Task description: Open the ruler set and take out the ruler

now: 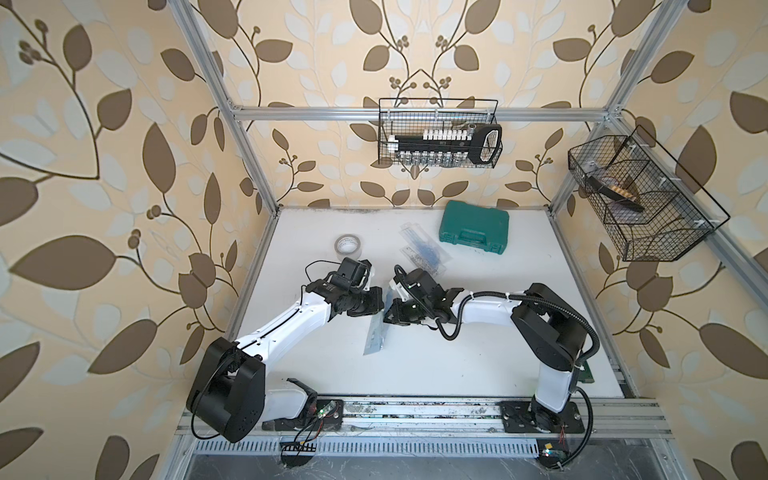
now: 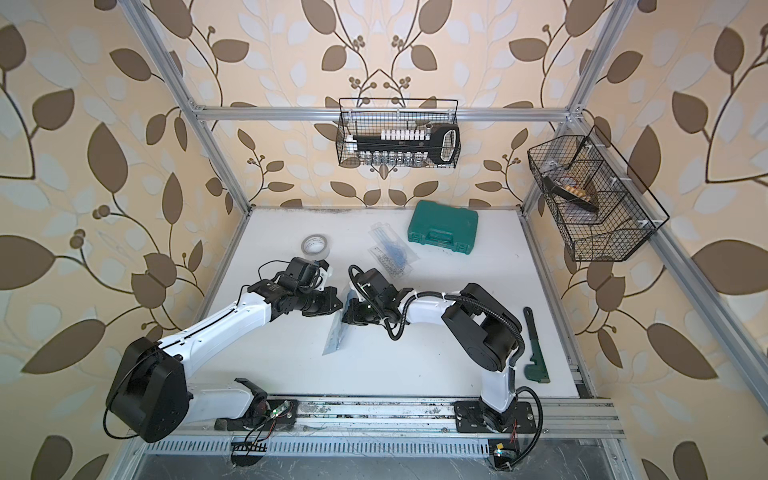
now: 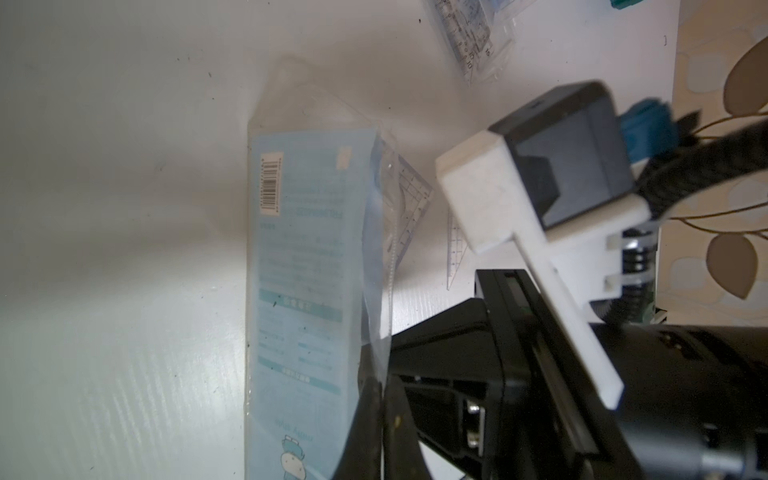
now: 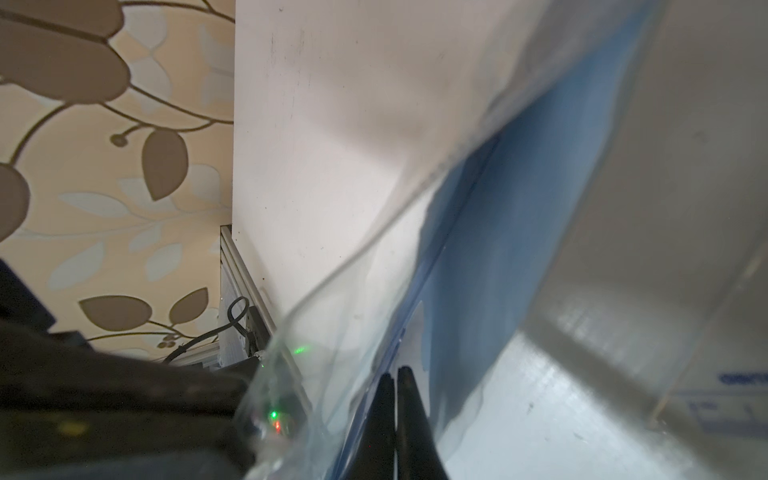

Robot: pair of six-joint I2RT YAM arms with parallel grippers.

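Note:
The ruler set's clear sleeve (image 3: 308,240), with a pale blue printed card inside, lies between my grippers. Its right edge is raised. My left gripper is shut on the clear film along that edge. In the right wrist view, the sleeve (image 4: 512,232) stands on edge and gapes, film apart from blue card. My right gripper is shut, its tips against or within this gap; whether film lies between them is unclear. Clear set squares with printed scales (image 3: 412,204) lie on the table right of the sleeve, partly hidden by the right gripper.
A second clear packet (image 1: 424,248), a green case (image 1: 473,226) and a tape roll (image 1: 347,245) sit toward the back. A green-handled tool (image 2: 535,348) lies at the right edge. The front of the table is free.

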